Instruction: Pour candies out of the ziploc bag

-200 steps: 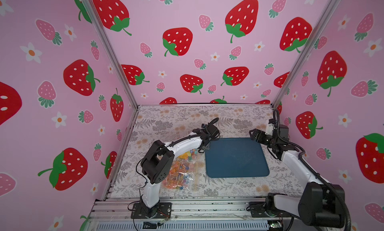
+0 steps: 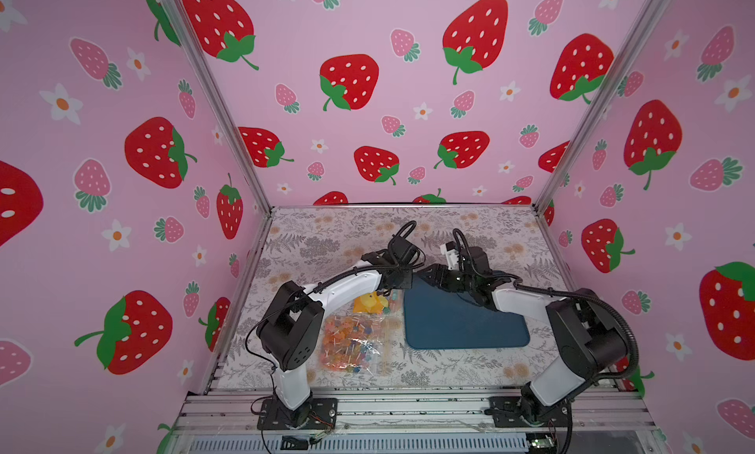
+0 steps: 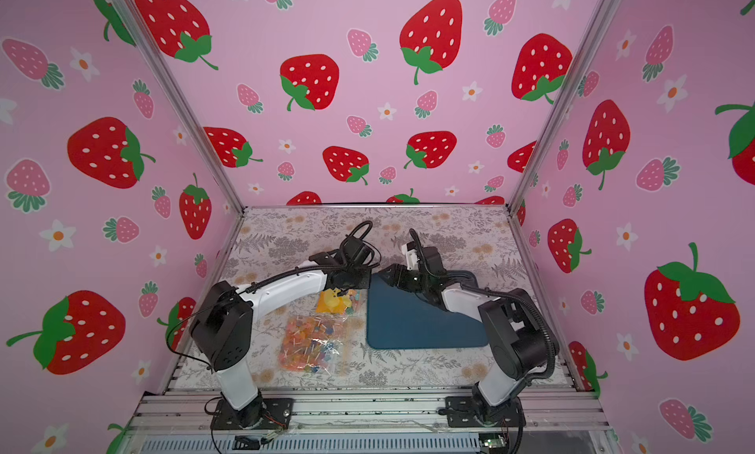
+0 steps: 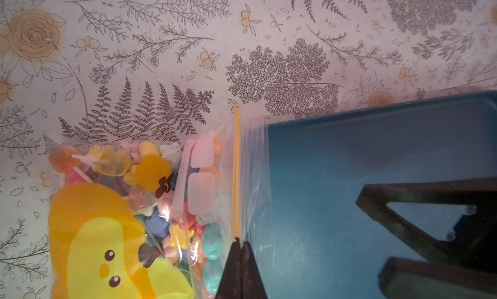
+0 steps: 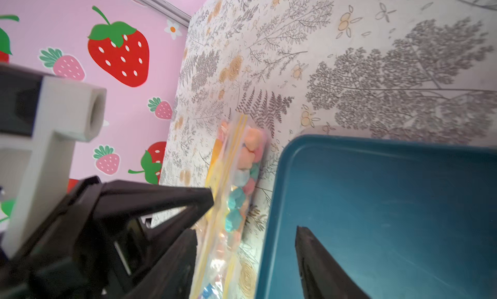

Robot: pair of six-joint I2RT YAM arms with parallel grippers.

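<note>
A clear ziploc bag (image 4: 124, 195) with a yellow animal print and colourful candies lies left of the blue tray (image 4: 331, 159). My left gripper is shut on thin plastic of its mouth, by the orange zip strip (image 4: 237, 169). In the right wrist view the bag (image 5: 240, 180) rises beside the tray's left edge, the left gripper's fingers (image 5: 191, 195) at it. My right gripper is part open above the tray's far left corner, nothing between its fingers. From above, the left gripper (image 2: 410, 285) partly hides the bag (image 2: 369, 303).
A second clear bag (image 2: 354, 345) of wrapped candies lies flat nearer the front, left of the tray. The tray is empty. Free patterned table (image 2: 346, 226) lies behind both arms. The two grippers stand close together.
My right gripper has swung left across the tray, from its far right side to close beside the left gripper. The left gripper has shifted slightly left. The front bag has stayed still.
</note>
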